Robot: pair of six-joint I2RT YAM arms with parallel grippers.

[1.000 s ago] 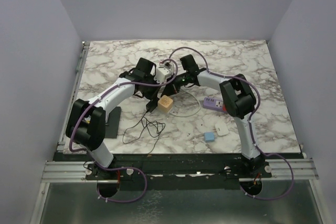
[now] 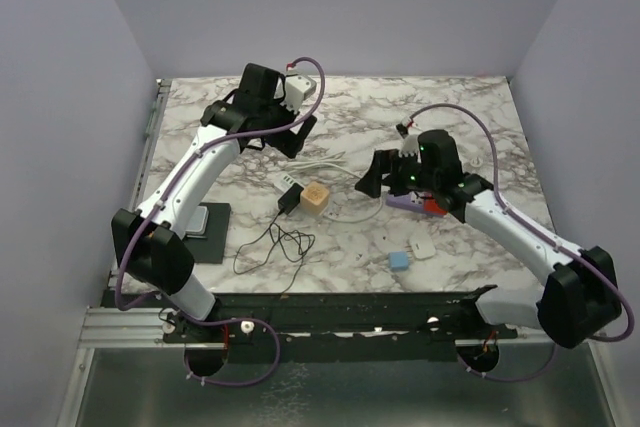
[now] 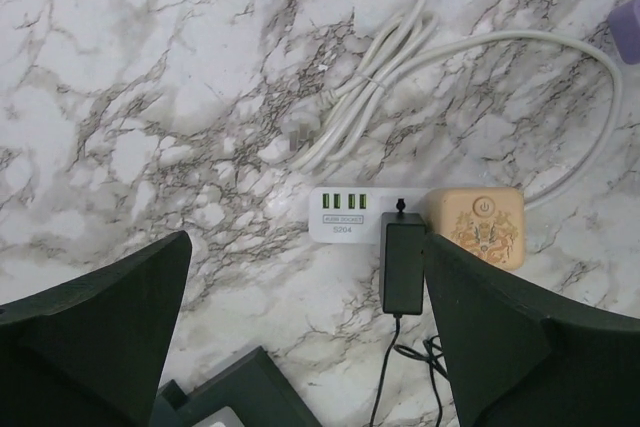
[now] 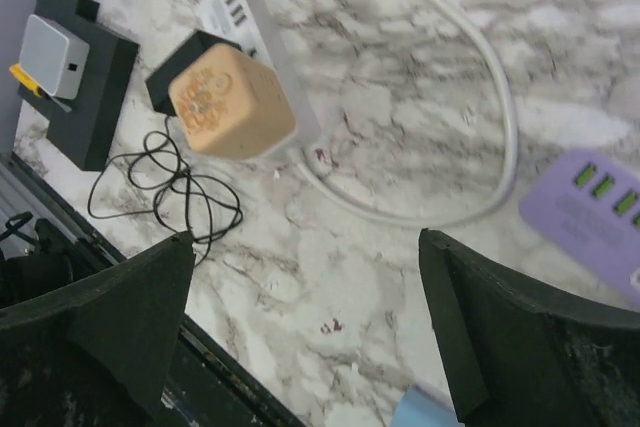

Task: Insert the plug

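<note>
The white power strip (image 3: 342, 215) with green USB ports lies on the marble table, its white cable (image 3: 540, 39) coiled behind it and looping around. A black adapter (image 3: 402, 272) sits against the strip beside a beige cube adapter (image 3: 476, 224), also at the strip; whether either is fully seated I cannot tell. A thin black cord runs off toward the front. My left gripper (image 2: 300, 137) hangs open above and behind the strip, nothing between its fingers. My right gripper (image 2: 384, 175) hangs open to the strip's right, over the table, empty.
A purple strip (image 4: 580, 207) and a red block (image 2: 436, 207) lie at the right, partly under my right arm. A blue block (image 2: 398, 260) and a white plate (image 2: 422, 245) sit at the front right. A dark block with a grey item (image 4: 85, 97) is at the left.
Both grippers have moved up and away from the plugs and strip: the left one toward the back, the right one toward the front right.
</note>
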